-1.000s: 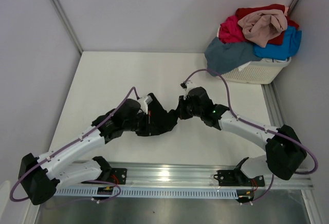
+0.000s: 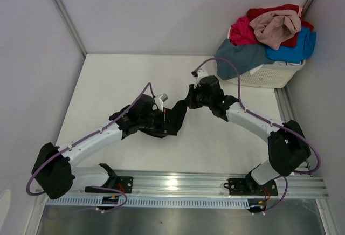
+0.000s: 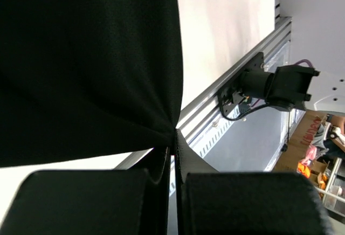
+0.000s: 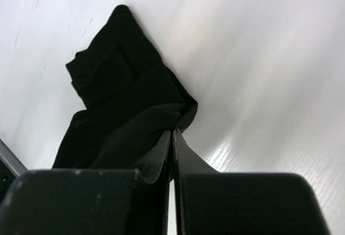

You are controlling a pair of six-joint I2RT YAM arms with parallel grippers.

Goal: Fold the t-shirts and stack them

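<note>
A black t-shirt [image 2: 177, 117] hangs between my two grippers, with its lower part bunched on the white table. My left gripper [image 2: 166, 129] is shut on one edge of it; in the left wrist view the black cloth [image 3: 97, 62] gathers into a point at the fingertips. At another edge, to the right, my right gripper [image 2: 188, 104] is shut with the cloth pinched at its tips, and in the right wrist view the shirt [image 4: 124, 84] trails away from them onto the table. The left arm covers part of the shirt in the top view.
A white basket [image 2: 269, 76] heaped with clothes stands at the back right. A grey-blue garment [image 2: 237, 58] spills over its front-left side. Bare table [image 2: 129, 73] lies behind the arms and to the right of the shirt.
Over the last second my left gripper has shifted right, carrying its edge of the shirt. The right gripper has moved slightly back. Cloth between them has risen and narrowed.
</note>
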